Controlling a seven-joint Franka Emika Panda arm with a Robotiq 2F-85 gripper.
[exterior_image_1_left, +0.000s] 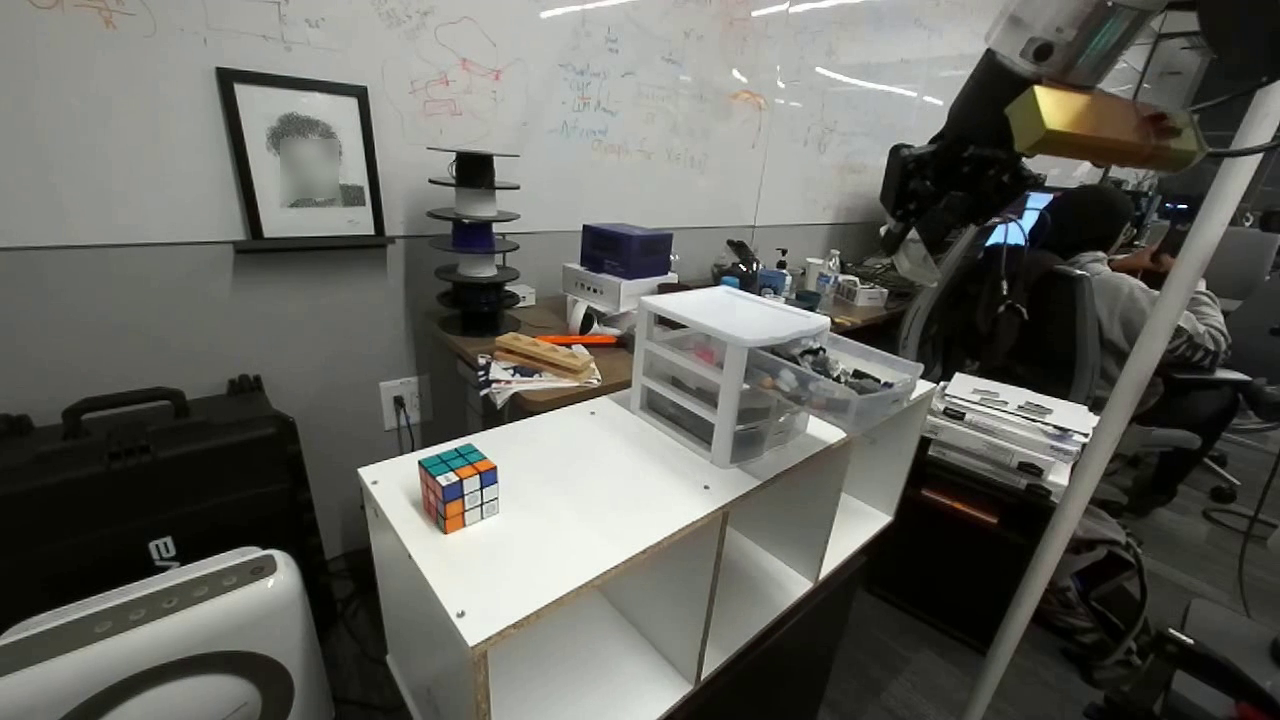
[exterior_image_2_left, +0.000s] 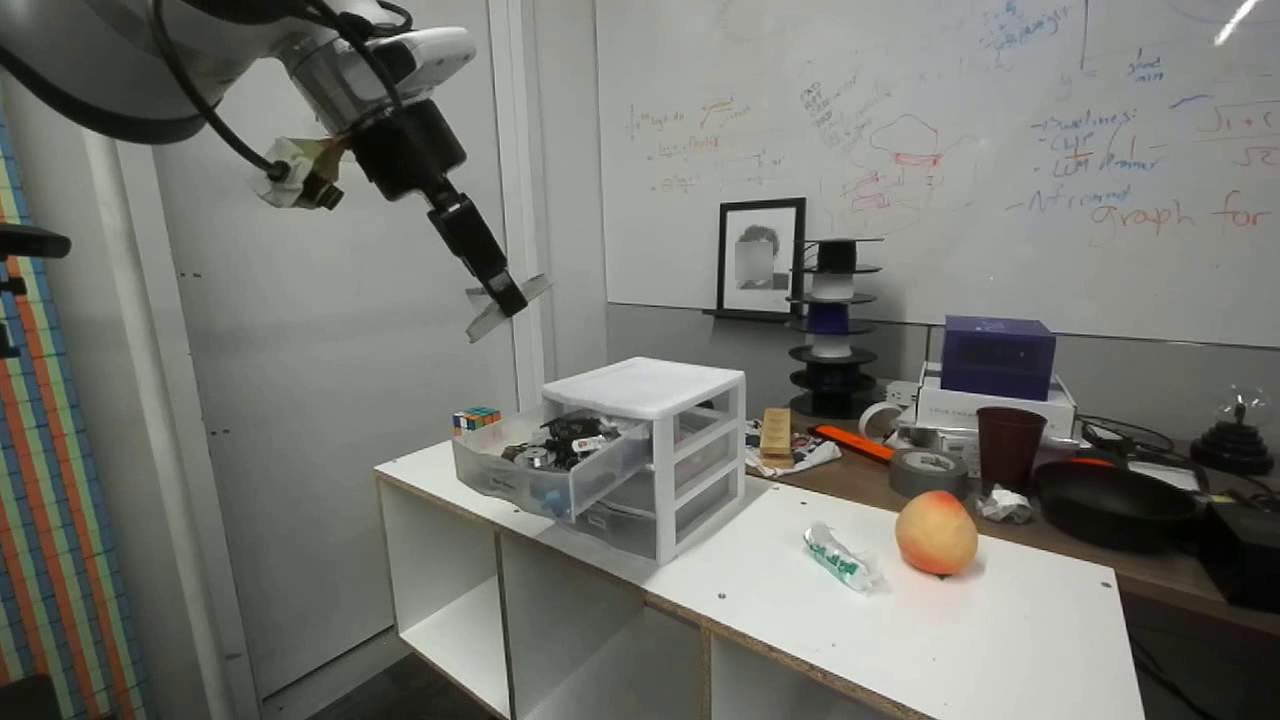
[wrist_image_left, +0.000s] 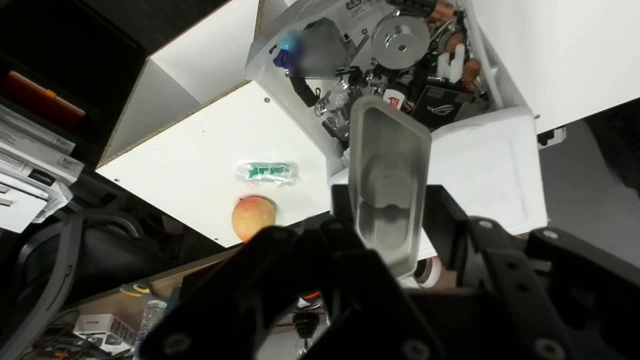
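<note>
In the wrist view my gripper is shut on a small, shallow, translucent grey tray (wrist_image_left: 388, 150), held lengthwise between the black fingers. Exterior view 2 has the gripper (exterior_image_2_left: 513, 302) in the air above and slightly left of the white drawer unit, with the tray (exterior_image_2_left: 485, 316) tilted at its tip. At upper right in exterior view 1 the gripper (exterior_image_1_left: 906, 240) is partly blurred. The drawer unit (exterior_image_1_left: 734, 314) stands on the white shelf, its top drawer (exterior_image_2_left: 516, 480) pulled out and full of small parts.
A peach (exterior_image_2_left: 937, 533) and a crumpled green-and-white wrapper (exterior_image_2_left: 843, 558) lie on one end of the white shelf (exterior_image_2_left: 768, 540). A Rubik's cube (exterior_image_1_left: 458, 488) sits at the other end. Much of the shelf top is bare. Behind it, a desk holds a purple box (exterior_image_1_left: 626, 250) and stacked spools (exterior_image_1_left: 476, 240).
</note>
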